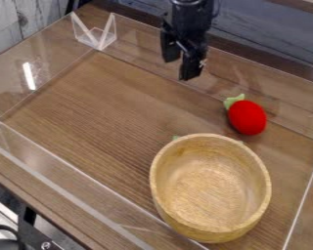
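Note:
My black gripper [186,57] hangs open at the top centre of the camera view, above the back of the wooden table [81,117], with nothing visible between its fingers. A red tomato-like object [246,118] with a green top lies at the right of the table, apart from the gripper. A large tan bowl [209,223] sits at the front right.
A clear wire or plastic holder [97,29] stands at the back left. The middle and left of the table are clear. Black cables show at the lower left corner, off the table's edge.

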